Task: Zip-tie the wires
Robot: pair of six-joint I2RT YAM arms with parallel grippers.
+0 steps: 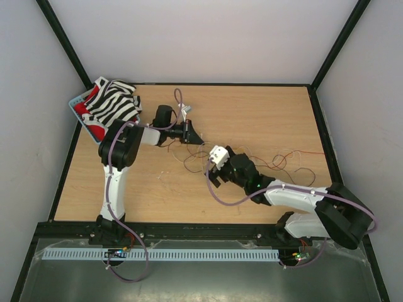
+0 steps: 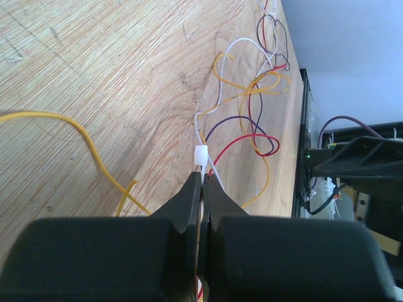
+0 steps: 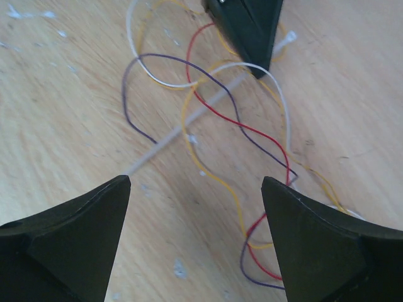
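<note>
My left gripper is shut on a thin white zip tie (image 2: 201,155), its small head poking out just past the fingertips. In the right wrist view the strap of the zip tie (image 3: 151,151) runs diagonally, with yellow, red, blue and white wires (image 3: 217,179) crossing in front of it. Whether the strap is looped around them I cannot tell. Toward the table's middle, my right gripper (image 1: 213,177) is open, to the right of and nearer the front than the left gripper (image 1: 199,141). Only wires and tabletop show between its widely spread fingers.
Loose wires (image 1: 283,160) trail to the table's right edge. A blue basket (image 1: 77,100) with striped and red cloth stands at the back left. The front and back right of the table are clear.
</note>
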